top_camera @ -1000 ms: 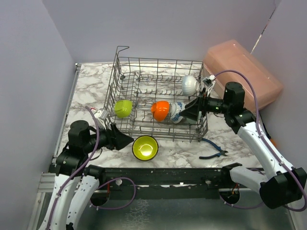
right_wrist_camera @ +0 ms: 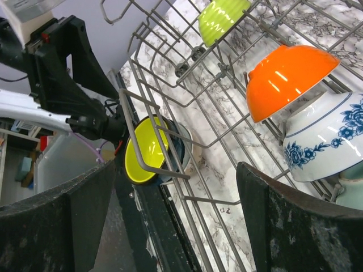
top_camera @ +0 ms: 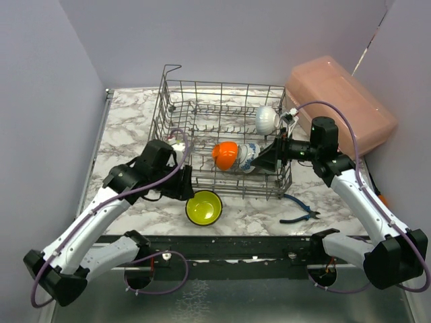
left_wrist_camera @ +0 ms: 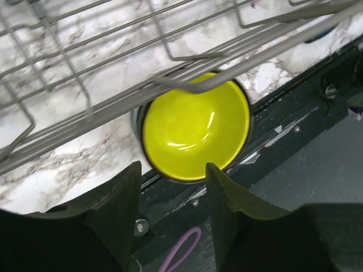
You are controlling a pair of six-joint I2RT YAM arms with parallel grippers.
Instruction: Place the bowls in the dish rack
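A yellow bowl with dark rim (top_camera: 203,207) lies on the counter before the wire rack (top_camera: 202,85); my left gripper (top_camera: 188,182) is above it at the rack's front rail, open and empty (left_wrist_camera: 173,184). The rack holds an orange bowl (top_camera: 224,155), a blue-patterned white bowl (right_wrist_camera: 323,144), a white bowl (top_camera: 266,118), a pale green bowl (right_wrist_camera: 350,190) and a lime bowl (right_wrist_camera: 220,20), hidden by the left arm in the top view. My right gripper is open over the rack's front right, nothing between its fingers.
Blue-handled pliers (top_camera: 300,214) lie at the right front. A pink plastic box (top_camera: 340,108) stands at the back right. The counter left of the rack (top_camera: 114,128) is clear.
My left gripper has moved right to above the yellow bowl, its arm now covering the lime bowl in the top view. The right arm has barely moved.
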